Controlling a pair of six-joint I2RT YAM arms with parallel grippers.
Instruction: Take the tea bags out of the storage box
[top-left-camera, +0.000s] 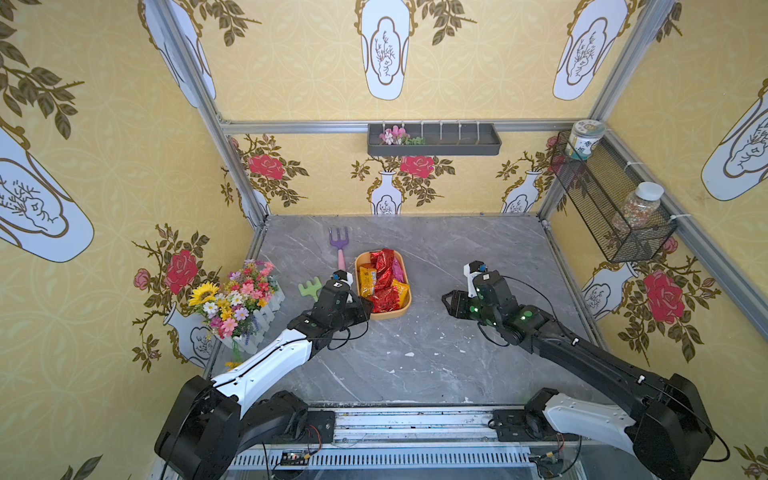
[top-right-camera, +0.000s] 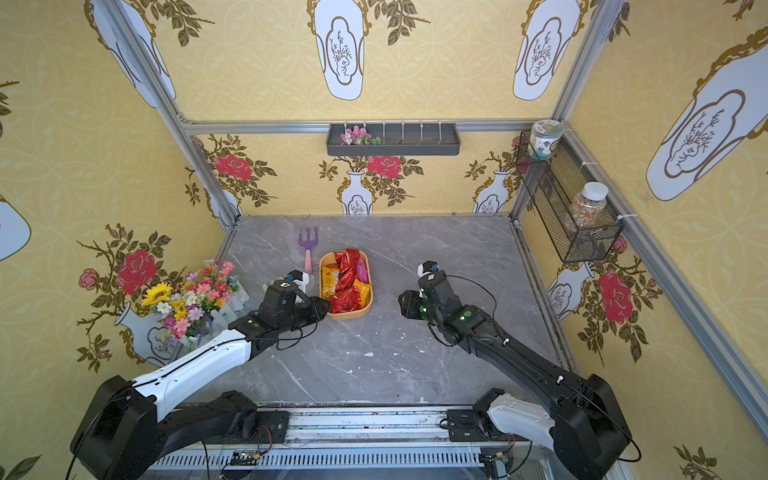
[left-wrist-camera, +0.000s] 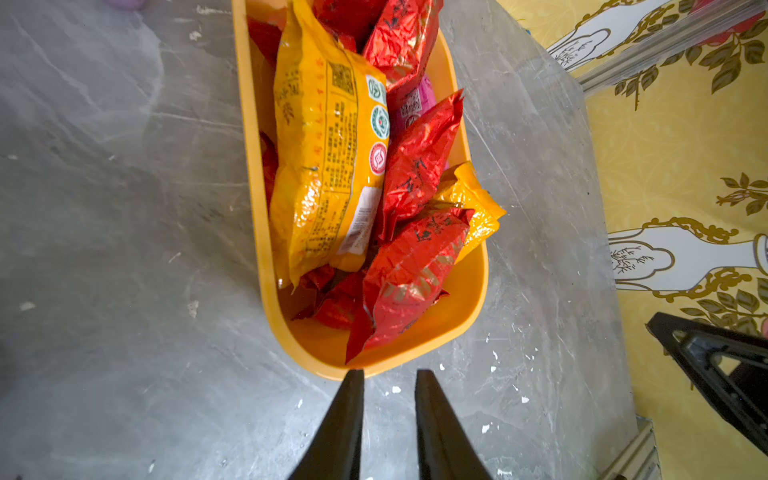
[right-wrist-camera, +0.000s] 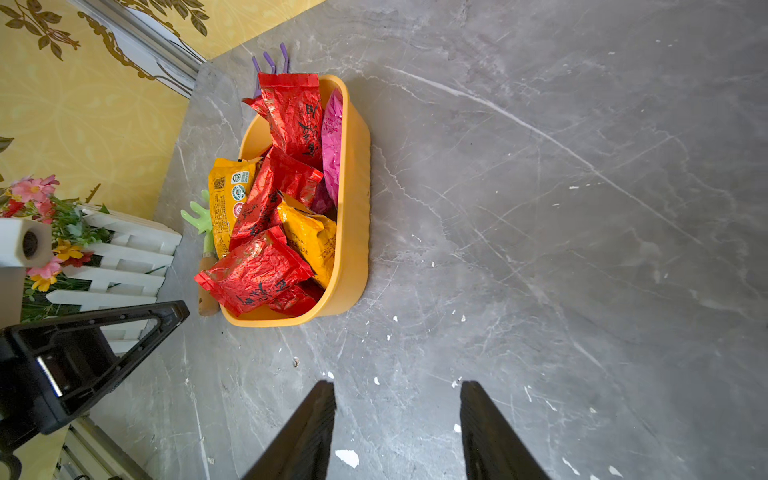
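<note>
The yellow storage box (left-wrist-camera: 257, 200) holds several tea bags in red, yellow and pink wrappers, among them a yellow bag (left-wrist-camera: 324, 152) and a red bag (right-wrist-camera: 252, 272). In the left wrist view my left gripper is part open with nothing between its fingers, just outside the box's near end. My right gripper is part open and empty over bare table, to the right of the box.
A flower planter (top-right-camera: 196, 304) stands left of the box. A purple fork (top-left-camera: 339, 244) and a green rake (top-left-camera: 310, 288) lie nearby. A wire shelf with jars (top-left-camera: 640, 208) hangs on the right wall. The table right of the box is clear.
</note>
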